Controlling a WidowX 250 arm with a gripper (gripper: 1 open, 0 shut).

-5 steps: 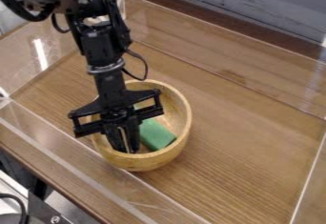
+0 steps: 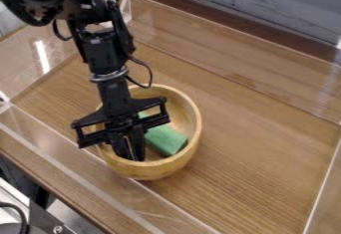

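Observation:
A round tan bowl sits near the front-left of the wooden table, with a green block lying inside its right part. My black gripper reaches down from the upper left into the bowl's left side. Its fingertips are low, by the bowl's near-left wall. The fingers look close together, but what lies between them is dark and hidden, so I cannot tell if they grip anything.
The wooden table is clear to the right and behind the bowl. A pale wall runs along the back. The table's left front edge is close to the bowl, with dark cables beyond.
Compared with about a second ago, the gripper has moved only slightly. The green block and the bowl look nearly unchanged.

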